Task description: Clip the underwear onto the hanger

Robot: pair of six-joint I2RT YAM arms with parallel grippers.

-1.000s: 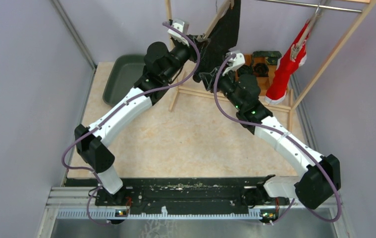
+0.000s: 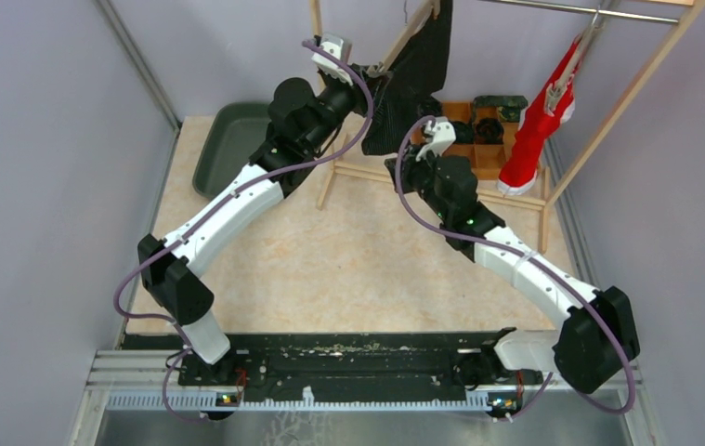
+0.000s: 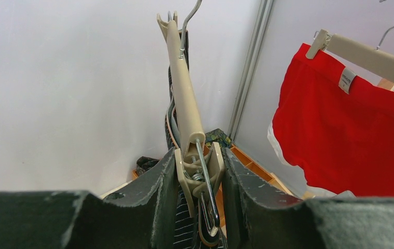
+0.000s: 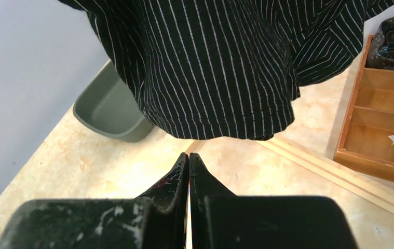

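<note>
Black striped underwear [image 4: 210,72] hangs from a beige hanger [image 3: 181,85]. Its near end has a clip [image 3: 200,174] with the dark waistband at its lower part; how firmly the cloth is pinched there is hard to tell. My left gripper is closed around this clip, one finger against each side. Below the underwear's lower edge, and apart from it in the right wrist view, my right gripper is shut with nothing between its fingertips. In the top view, the underwear [image 2: 413,88] hangs between both grippers.
Red underwear [image 3: 345,124] hangs on another hanger to the right, under the metal rail [image 2: 580,8]. A grey-green bin [image 2: 202,167] stands at the back left. An orange divided box [image 4: 379,122] holds dark rolled cloths. The table's middle is clear.
My right gripper was up against the cloth and has drawn back toward the front, away from it. Its fingers closed at the striped underwear but caught none of it. The underwear's lower part now hangs lower and freer. The left arm stays almost still.
</note>
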